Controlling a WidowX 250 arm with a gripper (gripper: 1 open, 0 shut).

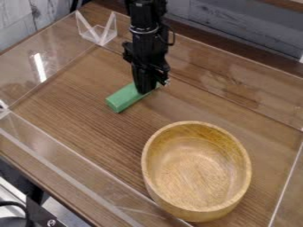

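Note:
My black gripper (pixel 144 82) hangs from the arm at the top middle, its tip low over the wooden surface at the upper right end of a green rectangular object (pixel 124 100). The fingertips are dark and small, so whether they touch the green object or hold it cannot be told.
A round wooden bowl (pixel 196 171) stands at the lower right. A clear plastic piece (pixel 96 28) is at the upper left. The wooden table (pixel 71 124) is otherwise bare on the left and at the right. Dark cables lie at the bottom left corner.

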